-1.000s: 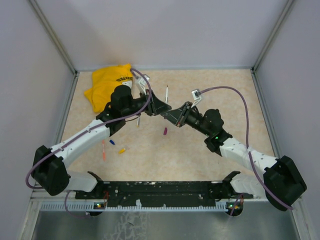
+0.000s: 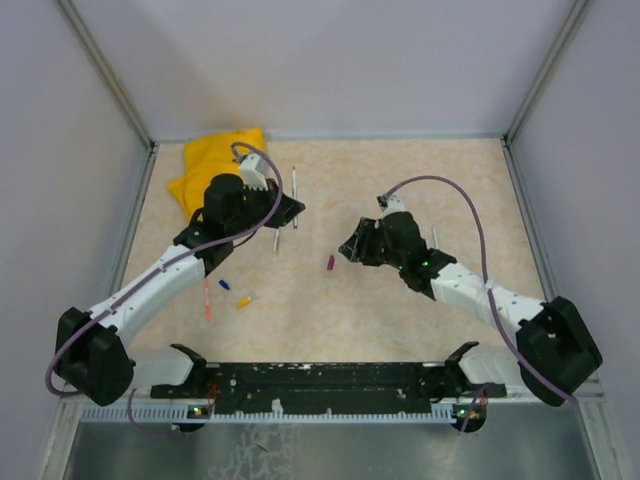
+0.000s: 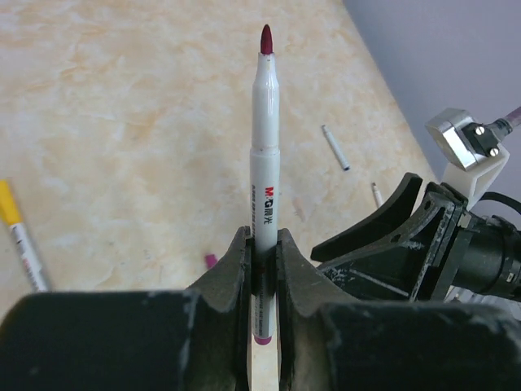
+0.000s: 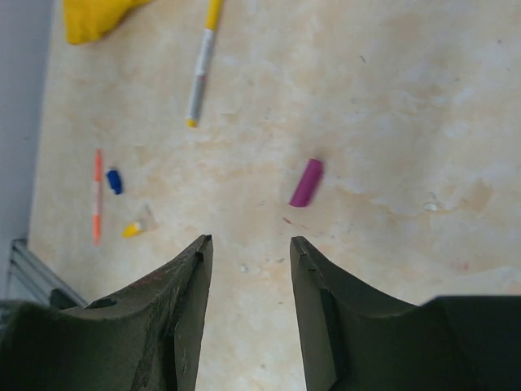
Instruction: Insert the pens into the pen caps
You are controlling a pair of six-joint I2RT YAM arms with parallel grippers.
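My left gripper is shut on an upright white marker [image 3: 264, 195] with a dark red tip up and a small pink piece at the bottom end. My right gripper is lower and to the right, its fingers apart with nothing between them. A purple cap [image 4: 306, 182] lies on the table below it. A blue cap [image 4: 114, 181], a yellow cap [image 4: 133, 229], a coral pen [image 4: 98, 195] and a yellow-ended pen [image 4: 200, 73] lie farther left.
A yellow cloth [image 2: 205, 165] is at the back left. More pale pens [image 3: 335, 147] lie on the right side of the table [image 2: 370, 170]. The front middle is bare.
Both grippers were together at the centre. My left gripper has moved left with the marker, and my right has moved apart to the right and opened.
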